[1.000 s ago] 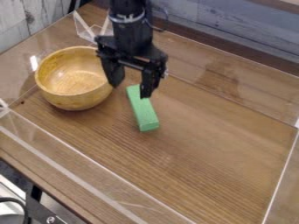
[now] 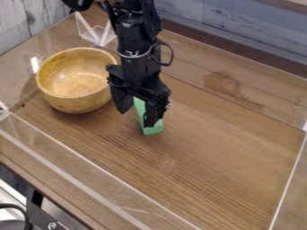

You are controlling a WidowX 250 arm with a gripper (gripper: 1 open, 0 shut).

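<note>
The black arm hangs down from the top centre, its open gripper (image 2: 136, 97) low over a green block (image 2: 151, 124). The fingers stand around or just above the block's upper end, which they partly cover; I cannot tell whether they touch it. The block lies on the wooden table (image 2: 228, 162).
A yellow bowl (image 2: 70, 72) sits to the left, close beside the gripper. A clear plastic object (image 2: 93, 27) stands at the back left. The right and front of the table are clear, with walls along the back and left.
The gripper has moved toward the front and down, from behind the green block to over it, covering more of the block. The bowl and block look unmoved.
</note>
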